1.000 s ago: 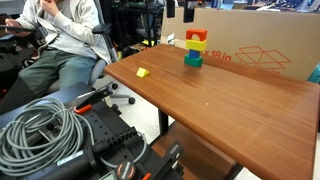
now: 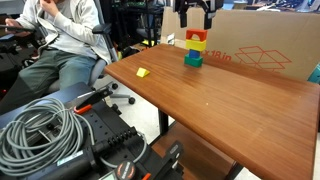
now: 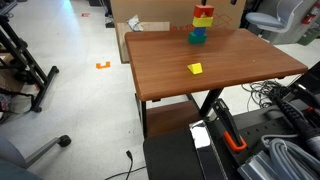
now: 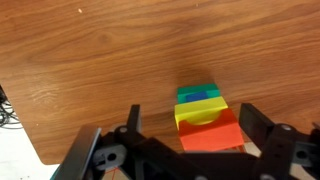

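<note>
A stack of colored blocks stands on the wooden table (image 2: pixel 225 95) near its back edge. From the top down it is a red block (image 2: pixel 197 34), a yellow block (image 2: pixel 196 45), a blue block (image 2: pixel 194 54) and a green block (image 2: pixel 193 62). My gripper (image 2: pixel 195 22) is open at the top of this stack, one finger to each side. Seen from the wrist, the red block (image 4: pixel 212 133) lies low between the spread fingers, and nothing is gripped. A separate yellow piece (image 3: pixel 194 68) rests alone toward the table's near edge.
Behind the stack stands a cardboard panel (image 2: pixel 240 42) with red print. To the left a person sits in a chair, and coiled grey cable (image 2: pixel 42 137) lies in the foreground. The table's right part is bare.
My gripper has shifted right in exterior view 1, from above and left of the stack to over its top. The blocks have stayed in place.
</note>
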